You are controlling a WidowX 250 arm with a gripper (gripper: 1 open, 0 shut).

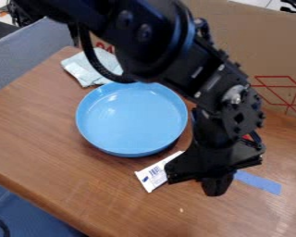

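My gripper (213, 176) is low over the table's right side, looking shut, right of a blue plate (129, 109). A white tube (154, 176) lies below the plate, its right end behind the gripper. The red object is almost wholly hidden behind the gripper. Whether anything is between the fingers is hidden.
A folded light cloth (86, 68) lies at the back left. A blue tape strip (262, 184) is on the wooden table (58, 139) at right. A cardboard wall (268, 60) stands behind. The table's left part is otherwise clear.
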